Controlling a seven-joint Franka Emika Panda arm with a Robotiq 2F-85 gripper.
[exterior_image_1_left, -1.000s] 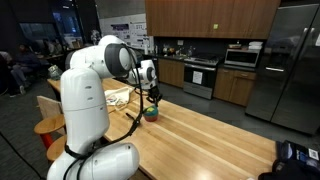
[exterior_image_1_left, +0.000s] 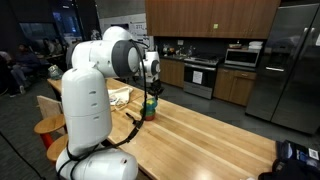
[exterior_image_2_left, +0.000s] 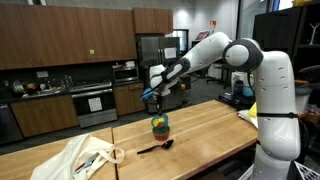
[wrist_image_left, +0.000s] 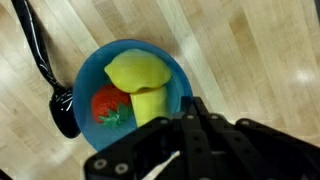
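Note:
A blue bowl (wrist_image_left: 88, 76) fills the left middle of the wrist view. In it lie a strawberry (wrist_image_left: 109, 104), a yellow fruit (wrist_image_left: 138, 72) and a second yellow piece (wrist_image_left: 150, 104). My gripper is shut at the bowl's right rim, with the thin rim apparently between its fingers; the contact is partly hidden. From the side, the gripper (exterior_image_2_left: 156, 108) points down over the bowl (exterior_image_2_left: 160, 120). Something red (exterior_image_2_left: 162, 134) shows beneath the bowl, which sits above it in both exterior views.
A black spoon (wrist_image_left: 46, 62) lies left of the bowl on the wooden table (exterior_image_1_left: 215, 145). White cloth (exterior_image_2_left: 85, 158) lies on a surface beyond the spoon. The table stretching along the right in exterior view 1 is mostly clear.
The arm's wrist and gripper have risen slightly. The blue bowl's visible colour also stands higher above the red part than one second ago.

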